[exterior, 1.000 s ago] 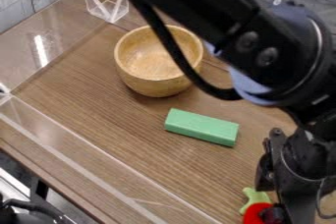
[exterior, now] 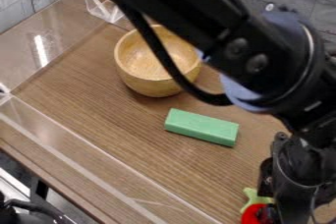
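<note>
My gripper (exterior: pixel 278 210) is low at the bottom right, over a red object (exterior: pixel 251 215) with a green top (exterior: pixel 252 196), which looks like a toy vegetable. The gripper covers much of that object, and whether its fingers are closed on it cannot be made out.
A green block (exterior: pixel 201 127) lies in the middle of the wooden table (exterior: pixel 105 144). A wooden bowl (exterior: pixel 147 76) stands behind it. A clear plastic piece (exterior: pixel 105 2) is at the back left. The table's left part is free.
The arm and gripper have shifted slightly over the last second around the red object. The block and bowl have stayed in place.
</note>
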